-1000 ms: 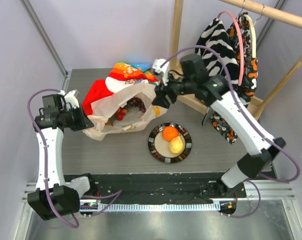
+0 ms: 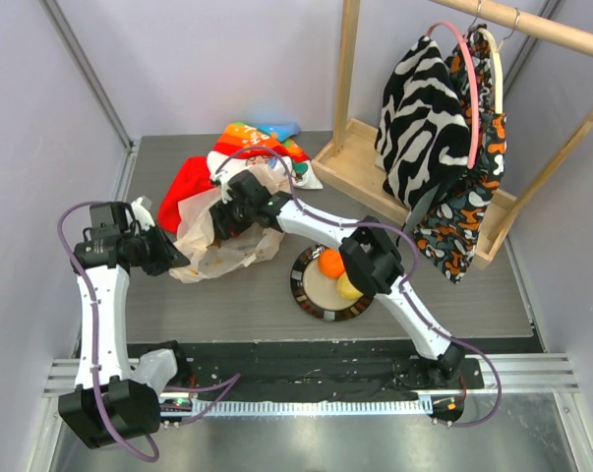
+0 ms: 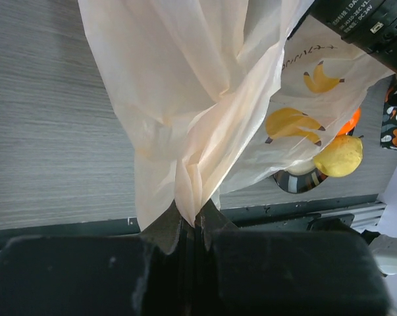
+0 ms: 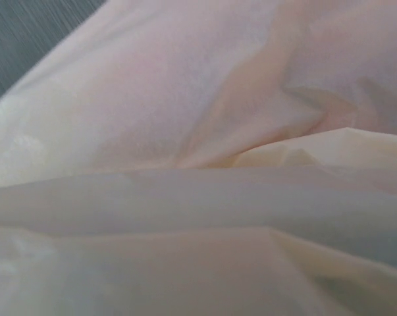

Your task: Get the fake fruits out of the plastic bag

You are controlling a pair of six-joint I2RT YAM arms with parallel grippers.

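The crumpled translucent plastic bag (image 2: 242,256) with banana prints lies in the middle-left of the table. My left gripper (image 2: 176,258) is shut on its left edge; in the left wrist view the bag's gathered film (image 3: 195,164) runs into the fingertips. My right gripper (image 2: 222,221) reaches into the bag's opening, hiding the fruit inside; in the right wrist view only bag film (image 4: 205,118) fills the picture, so its fingers cannot be seen. An orange (image 2: 330,263) and a yellow pear (image 3: 338,158) sit on a dark-rimmed plate (image 2: 309,300) to the right.
Red and colourful cloths (image 2: 183,182) lie behind the bag. A wooden rack (image 2: 345,69) with patterned bags (image 2: 419,118) hanging from it stands at the back right. Bare table (image 2: 227,310) shows along the front.
My right gripper has moved left and down into the bag, covering the fruits that showed there. The left gripper has shifted slightly, still at the bag's edge.
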